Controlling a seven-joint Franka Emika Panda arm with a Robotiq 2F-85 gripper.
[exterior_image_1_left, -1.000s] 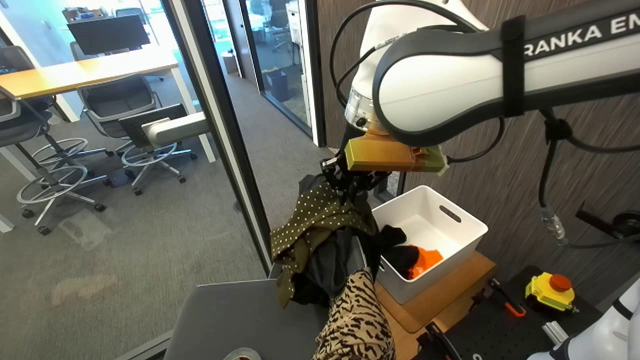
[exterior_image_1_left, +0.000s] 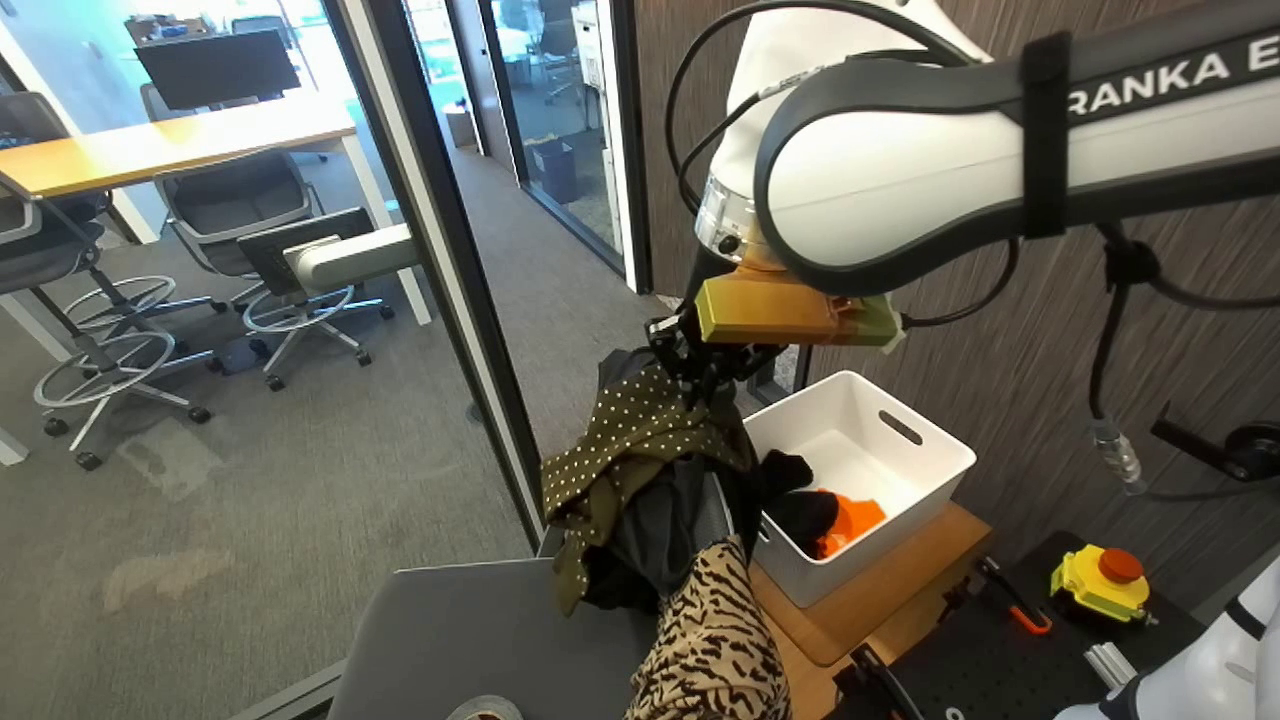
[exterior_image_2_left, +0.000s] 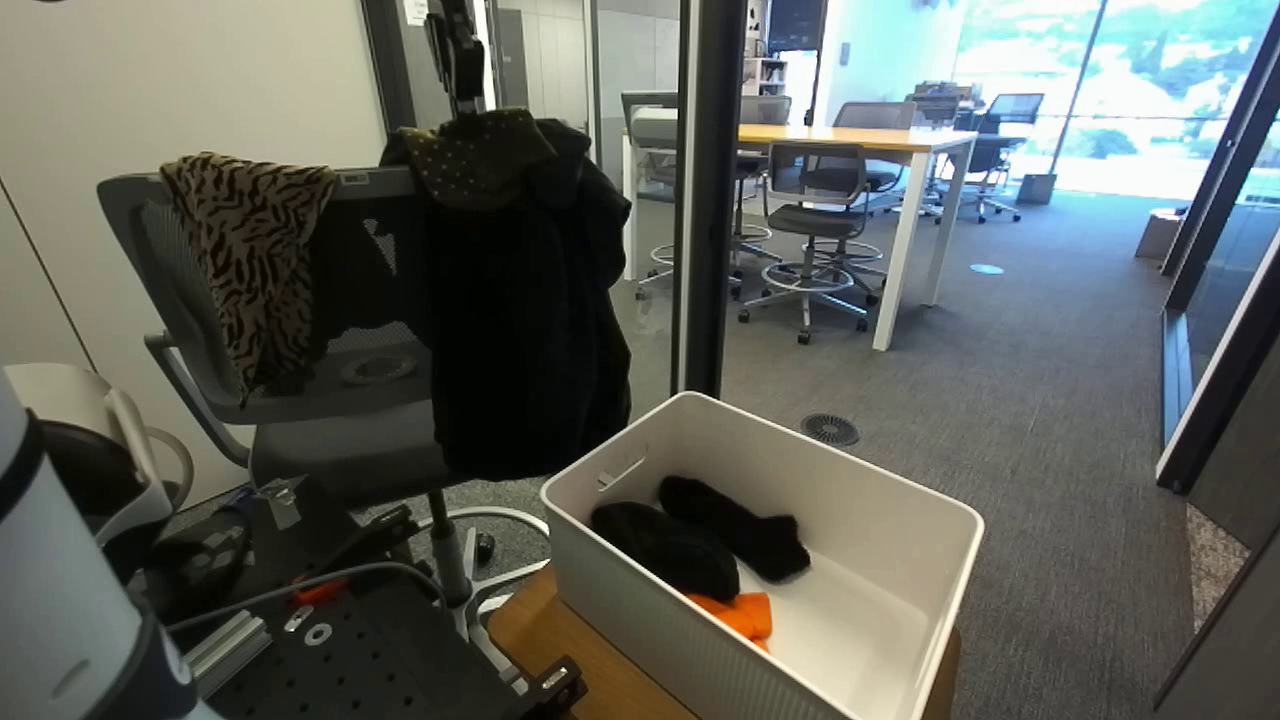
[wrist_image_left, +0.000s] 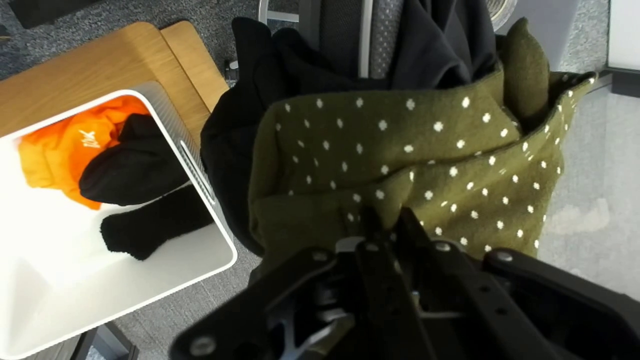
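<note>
An olive cloth with white dots (wrist_image_left: 384, 144) drapes over the chair's backrest, on top of black garments (exterior_image_2_left: 528, 324). In the wrist view my gripper is shut on a fold of this olive cloth. Exterior view 1 has the gripper (exterior_image_1_left: 696, 390) coming down from above onto the cloth, left of the white bin. Within the white bin (wrist_image_left: 42, 270) lie an orange cloth (wrist_image_left: 75, 141) and black cloth pieces (wrist_image_left: 138, 162). The exact pinch at the fingertips is partly hidden by dark finger parts.
A tiger-striped cloth (exterior_image_2_left: 246, 252) hangs over the other part of the chair back (exterior_image_2_left: 132, 228). The bin stands on a wooden surface (exterior_image_1_left: 894, 588) close to the chair. A glass wall frame (exterior_image_1_left: 450, 276) rises beside the chair. A yellow box with a red button (exterior_image_1_left: 1101, 578) sits at right.
My arm and gripper have shifted very slightly to the right in exterior view 1. The cloths, chair and bin look unchanged.
</note>
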